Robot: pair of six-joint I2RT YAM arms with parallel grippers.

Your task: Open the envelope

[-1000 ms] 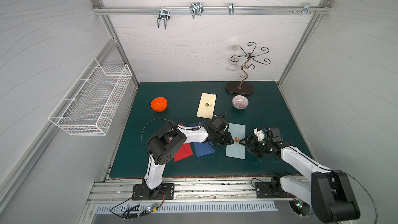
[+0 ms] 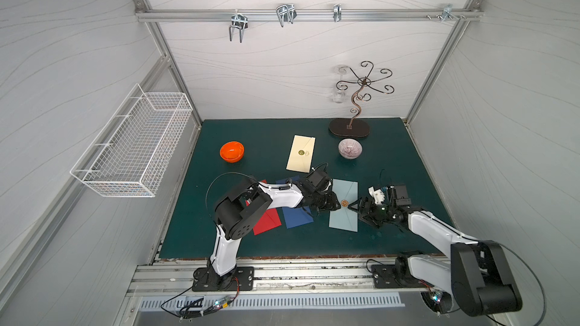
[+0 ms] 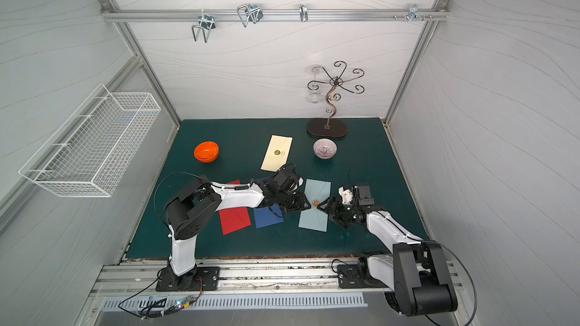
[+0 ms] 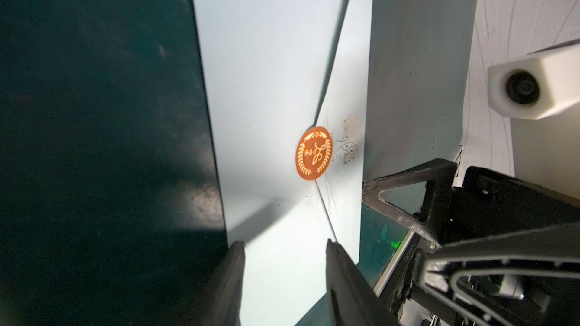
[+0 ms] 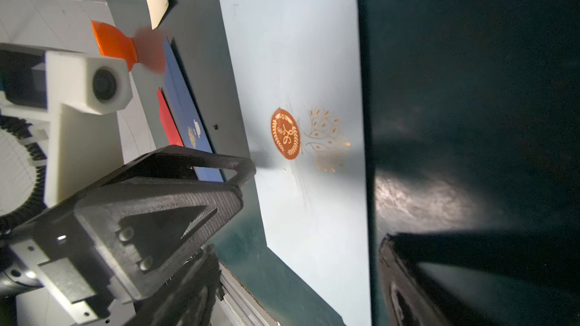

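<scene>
The pale blue envelope (image 2: 344, 220) lies flat on the dark green table between my two grippers. Its flap is down, held under a round orange seal (image 4: 314, 152). At the envelope's left side is my left gripper; its fingertips stand a moderate gap apart over the paper, and whether they grip any of it cannot be told. From the right side, my right gripper reaches in with its fingers wide apart and nothing held. One fingertip is over or beside the envelope's right edge in the left wrist view.
Red (image 2: 267, 222) and blue (image 2: 297, 218) envelopes lie partly under the left arm. A cream envelope (image 2: 301, 154), an orange bowl (image 2: 232, 152), a pinkish bowl (image 2: 349, 148) and a scrolled metal stand (image 2: 349, 128) are further back. Bare table lies in front.
The right arm's elbow has shifted very slightly. Both grippers and the pale blue envelope look the same as before.
</scene>
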